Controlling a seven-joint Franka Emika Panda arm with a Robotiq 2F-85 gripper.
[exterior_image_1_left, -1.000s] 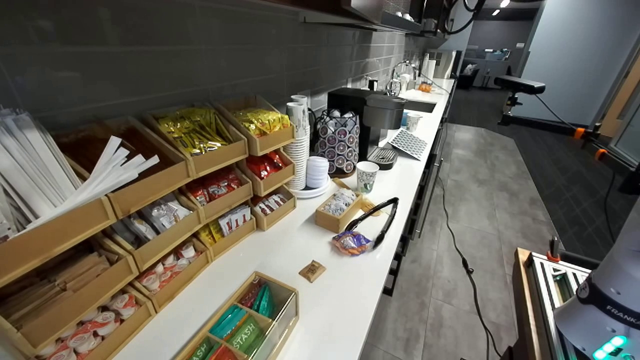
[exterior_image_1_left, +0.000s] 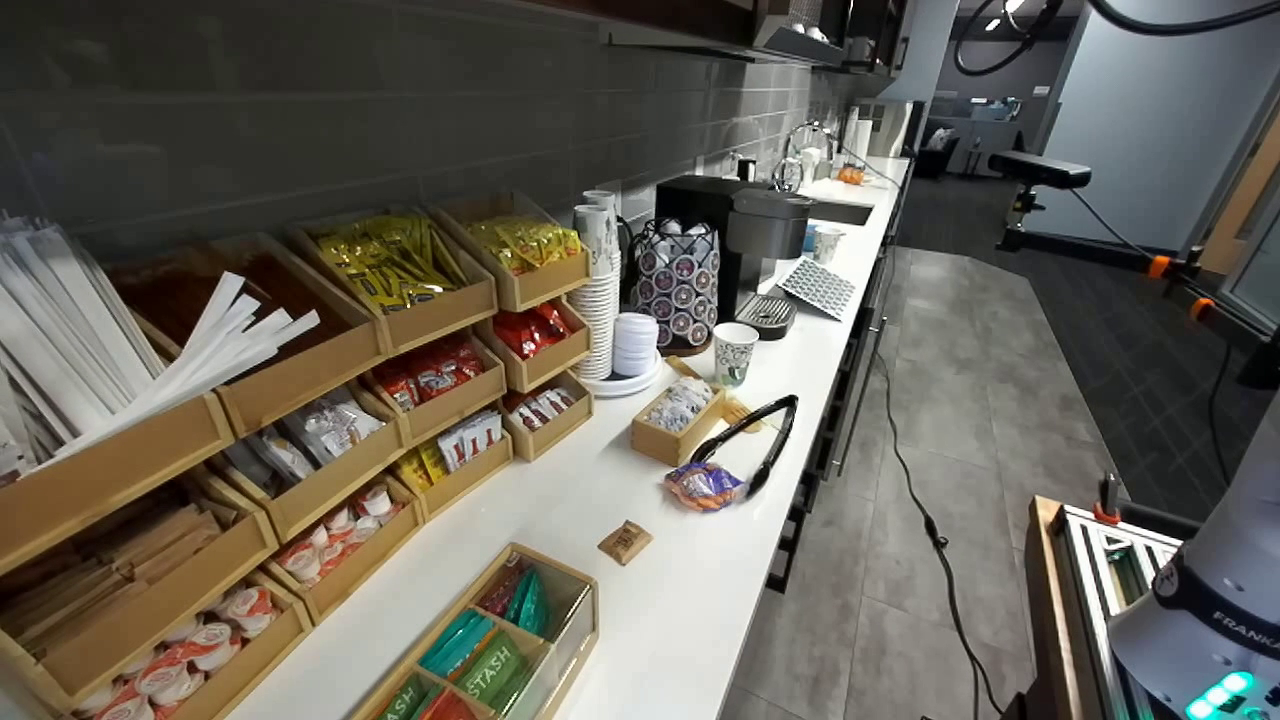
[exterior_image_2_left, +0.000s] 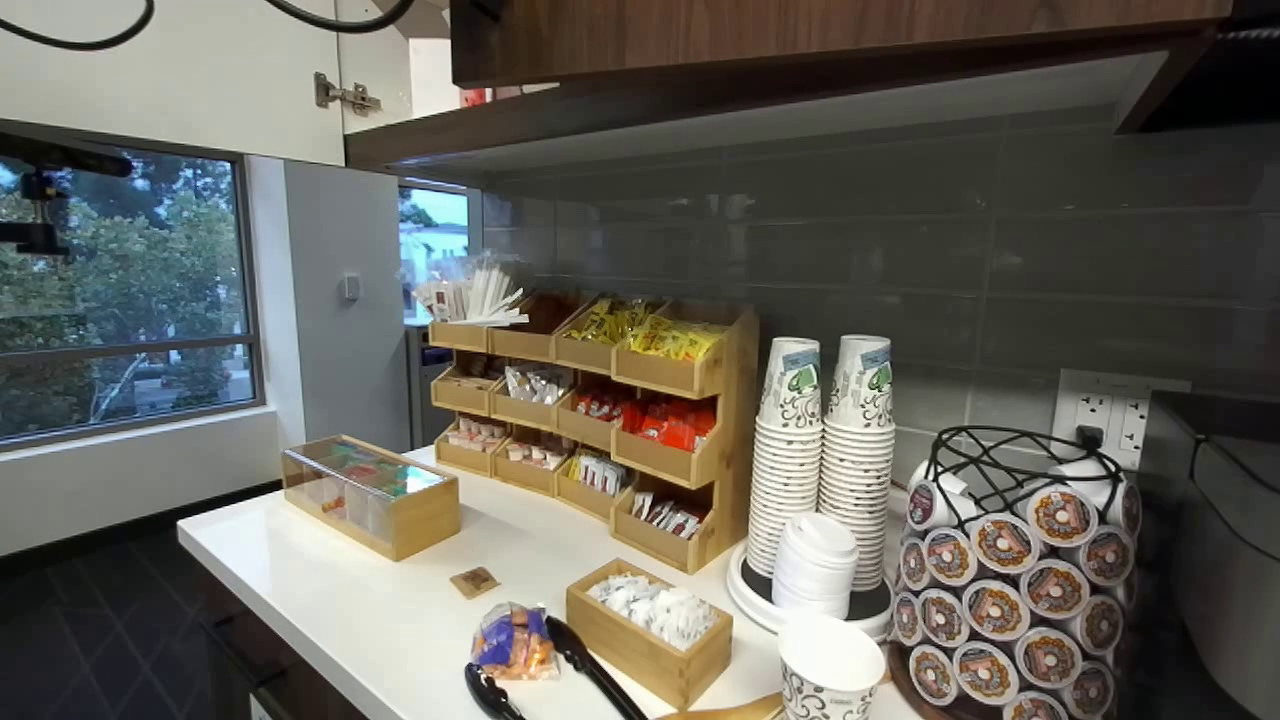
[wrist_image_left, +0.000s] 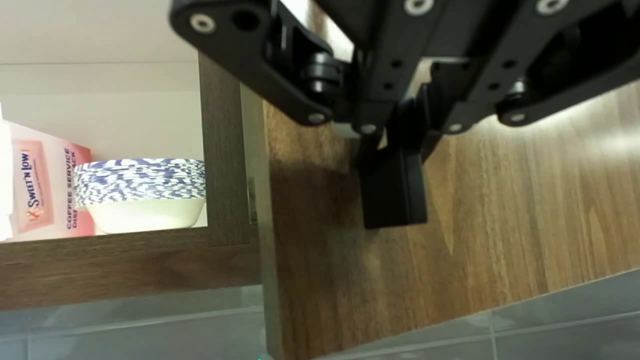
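My gripper is in the wrist view only, its black fingers drawn together in front of a brown wood-grain cabinet door (wrist_image_left: 510, 210). The fingers look shut, but whatever may be between them does not show clearly against the dark parts. Left of that door is an open cabinet with a pink Sweet'N Low box (wrist_image_left: 54, 180) and a stack of patterned bowls (wrist_image_left: 144, 186). A white door panel (exterior_image_2_left: 168, 72) stands open on its hinge (exterior_image_2_left: 348, 94) in the second exterior view. Of my arm, only its base (exterior_image_1_left: 1212, 600) shows in the first exterior view.
The counter below holds a snack bag (exterior_image_1_left: 704, 486), black tongs (exterior_image_1_left: 780, 438), a brown packet (exterior_image_1_left: 624, 541), a tea box (exterior_image_1_left: 564, 636) and stacked cups (exterior_image_2_left: 786, 480). Black cables (exterior_image_1_left: 1020, 48) hang at the upper right. Bare counter lies near the packet.
The panel under the upper cabinets now shows narrower at its left side in the first exterior view. The hanging cables have shifted right. The counter items have stayed put.
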